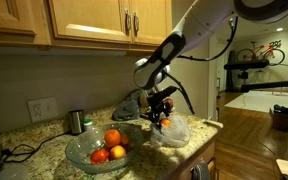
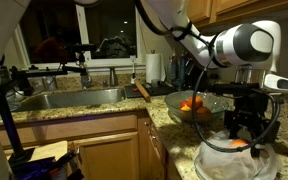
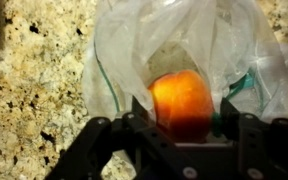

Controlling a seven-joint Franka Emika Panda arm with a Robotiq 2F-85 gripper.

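Note:
An orange fruit [image 3: 182, 104] lies between the fingers of my gripper in the wrist view, and the gripper is shut on it. Around the fruit spreads a crumpled white plastic bag [image 3: 134, 45], open toward the top of that view. Seen from exterior view 2, the gripper [image 2: 242, 140] points down into the bag [image 2: 229, 163], with a bit of orange showing below the fingers. In exterior view 1 the bag [image 1: 172, 133] rests on the counter beneath the gripper [image 1: 163, 121]. The fruit's underside is hidden.
A glass bowl [image 1: 79, 152] with several red and orange fruits stands on the speckled counter [image 1: 164, 158], left of the bag in exterior view 1. Behind it are a metal canister [image 1: 76, 122] and cables. Exterior view 2 shows a sink [image 2: 64, 98].

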